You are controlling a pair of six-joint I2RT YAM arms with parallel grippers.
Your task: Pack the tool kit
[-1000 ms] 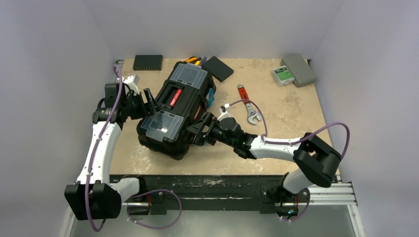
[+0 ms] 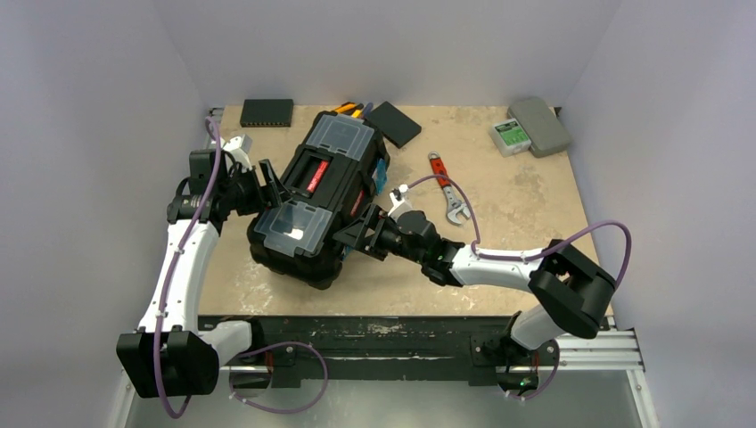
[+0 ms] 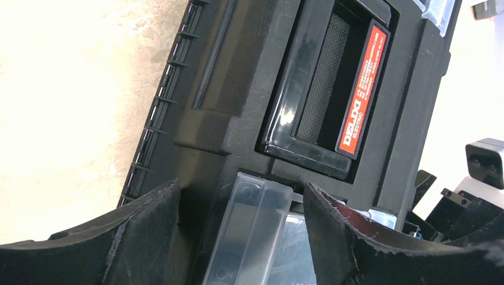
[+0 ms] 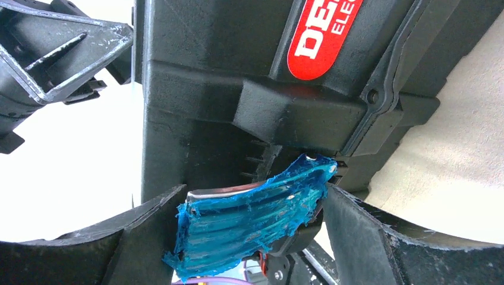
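Observation:
A black toolbox [image 2: 314, 178] with clear-lidded compartments and a red label lies angled across the left half of the table, its lid down. Over its near left edge my left gripper [image 2: 278, 183] stands open; the left wrist view shows a clear compartment lid [image 3: 246, 228] between and beyond its fingers, with no grip on it. At the toolbox's right side, my right gripper [image 2: 358, 234] is open around a blue-wrapped latch [image 4: 255, 217]. Fingers lie on both sides of that latch in the right wrist view; whether they touch it is hard to tell.
An adjustable wrench [image 2: 449, 189] with a red handle lies right of the toolbox. Behind are two black boxes [image 2: 267, 112] [image 2: 393, 124] and orange-handled tools [image 2: 346, 108]. A green-labelled clear case [image 2: 510, 136] and a grey case [image 2: 539, 127] sit back right. The right table area is clear except for the wrench and the two cases.
My right gripper has shifted very slightly left toward the toolbox, and a bit of blue shows beside it. My left arm and the toolbox look unmoved.

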